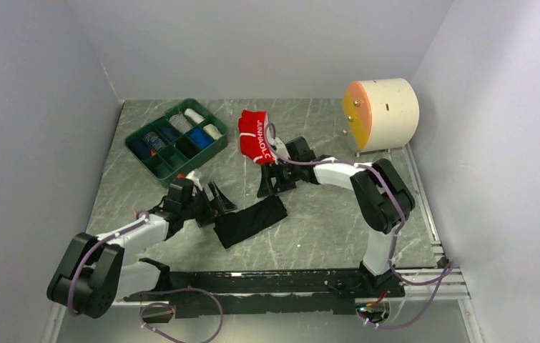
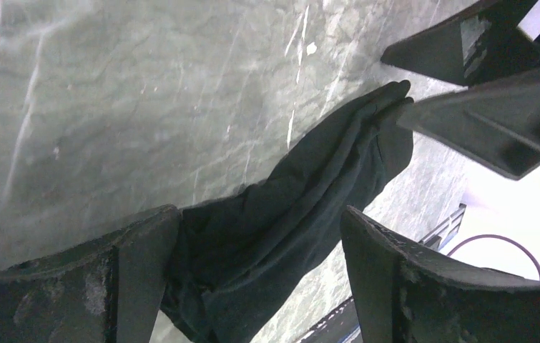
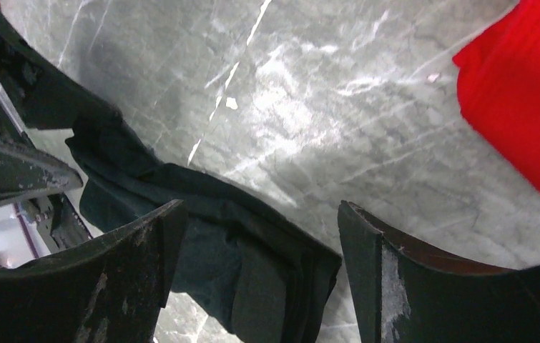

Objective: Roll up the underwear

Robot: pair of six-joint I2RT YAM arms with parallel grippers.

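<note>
A black piece of underwear (image 1: 249,223) lies as a long folded strip on the marble table, slanting up to the right, with creased folds along its upper edge. My left gripper is open, low over the strip's left end, the cloth visible between its fingers. My right gripper hangs just above the strip's right end, its fingers apart with the folded corner below and between them; nothing appears held.
A green compartment box (image 1: 209,148) with rolled garments sits at the back left. A red cloth with white lettering (image 1: 251,128) lies behind the right arm. A white cylindrical cabinet (image 1: 388,114) stands back right. The front right table is clear.
</note>
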